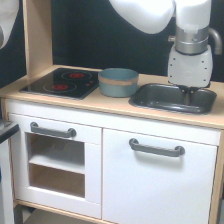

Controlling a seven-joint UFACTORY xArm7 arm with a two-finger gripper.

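Note:
My gripper (188, 90) hangs at the upper right of the camera view, pointing down over the dark sink. Its white hand is seen from a narrow side, and the dark fingers blend with the basin, so how the fingers stand does not show. Nothing can be made out between them. To the left of the sink (145, 95) sits a grey-green pot (118, 82) with a light band, upright on the wooden counter and apart from the gripper.
A black cooktop (62, 82) with red-ringed burners lies left of the pot. Below the counter (110, 104) are a white oven door (58, 164) with a window and a white cupboard door (158, 180), each with a grey handle. Another grey-handled panel edges in at far left.

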